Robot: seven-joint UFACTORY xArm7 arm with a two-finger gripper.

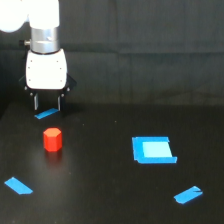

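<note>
A white robot arm with its gripper (47, 100) hangs at the upper left of the camera view, its two fingers apart with nothing visible between them. Below and slightly right of it, a small red block (53, 139) stands on the dark table, apart from the fingers. To the right, a light blue square outlined with blue tape (155, 149) lies flat on the table.
Short blue tape strips mark the table at the lower left (19, 186), the lower right (187, 195) and behind the red block (46, 113). The middle of the dark table (105, 180) is clear, and a dark backdrop stands behind it.
</note>
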